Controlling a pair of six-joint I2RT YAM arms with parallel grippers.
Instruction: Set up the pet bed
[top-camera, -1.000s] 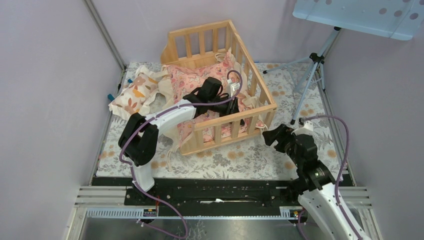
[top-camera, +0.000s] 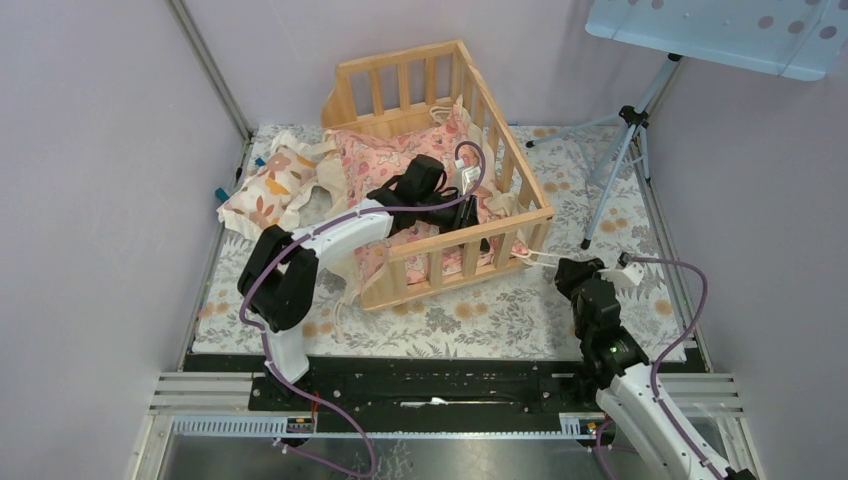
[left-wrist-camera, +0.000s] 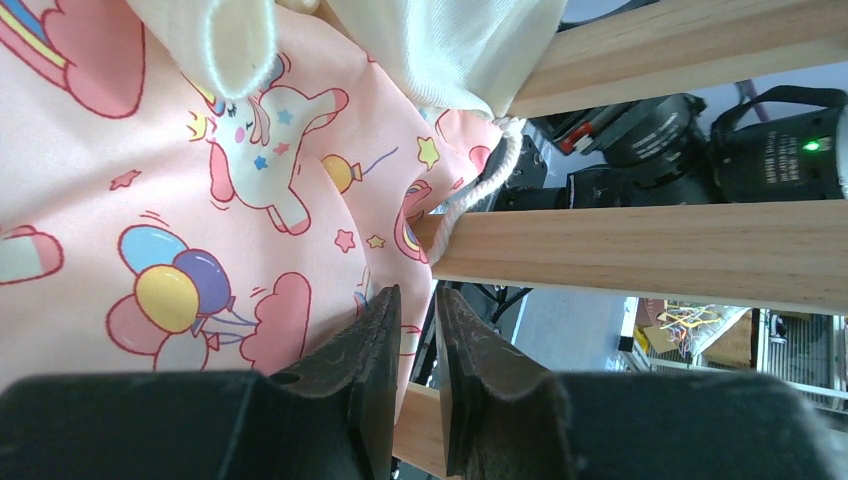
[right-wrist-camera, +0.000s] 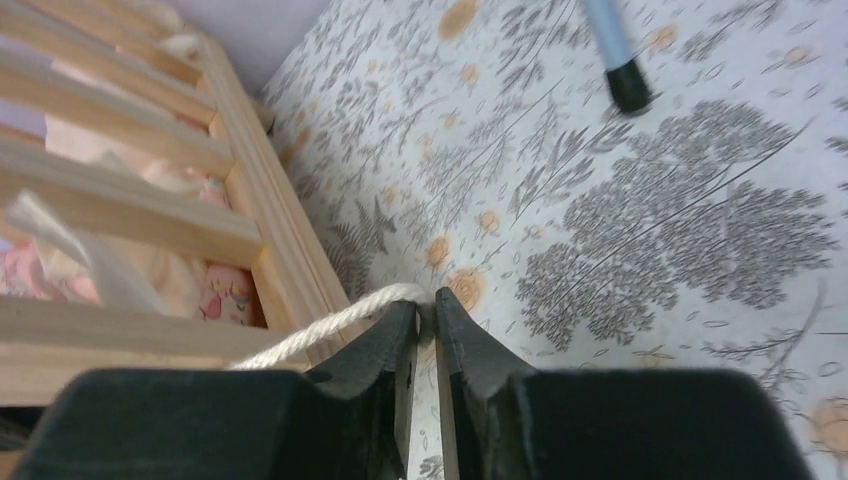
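The wooden pet bed (top-camera: 405, 57), a crib with slatted sides, stands in the middle of the table in the top view. Inside lies a pink printed cushion (top-camera: 375, 155) with cream ruffles and ties. My left gripper is over the cushion, by the near slats; its fingers are part open with a narrow gap, and the cushion's edge shows behind them. Outside the near right corner, my right gripper is shut on a white cord (right-wrist-camera: 345, 315). That cord runs back to the bed's slats.
A patterned pillow (top-camera: 270, 190) with ruffles lies left of the bed. A light blue tripod stand (top-camera: 610, 190) rises at the back right. The patterned tabletop (top-camera: 460, 335) is clear in front of the bed.
My right gripper came in beside the bed's corner, closed on the cord, and has moved right, drawing the cord out. The left arm and the bed have not visibly moved.
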